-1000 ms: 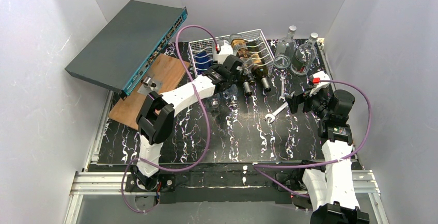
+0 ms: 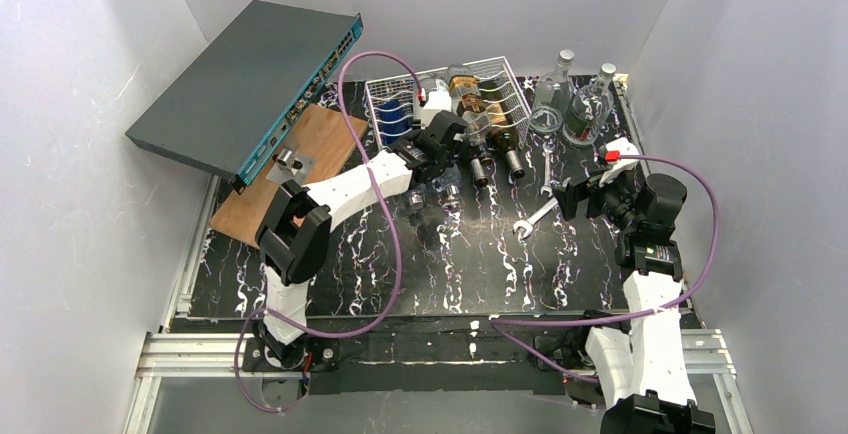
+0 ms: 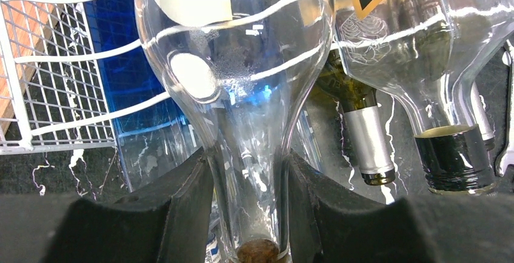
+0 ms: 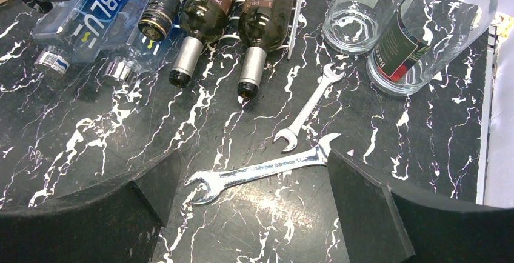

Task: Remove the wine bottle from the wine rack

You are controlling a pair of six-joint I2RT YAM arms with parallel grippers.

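Note:
The white wire wine rack (image 2: pixel 390 84) at the back holds several bottles, clear, blue and dark green. In the left wrist view my left gripper is shut on the neck of a clear glass bottle (image 3: pixel 236 75) with a cork, lying over the rack's wires. Another clear bottle (image 3: pixel 412 57) lies to its right. Two dark wine bottles (image 4: pixel 194 33) with silver necks point toward the front. My right gripper stands open above the table, right of the rack, with nothing between its fingers.
Two upright glass bottles (image 2: pixel 586 114) stand right of the rack. Two wrenches (image 4: pixel 260 171) lie on the marble table. A wooden board (image 2: pixel 240 214) and a large dark metal box (image 2: pixel 240 84) are at the left. The front middle is clear.
My left arm has shifted slightly left in the top view since about a second ago. The right arm has not moved.

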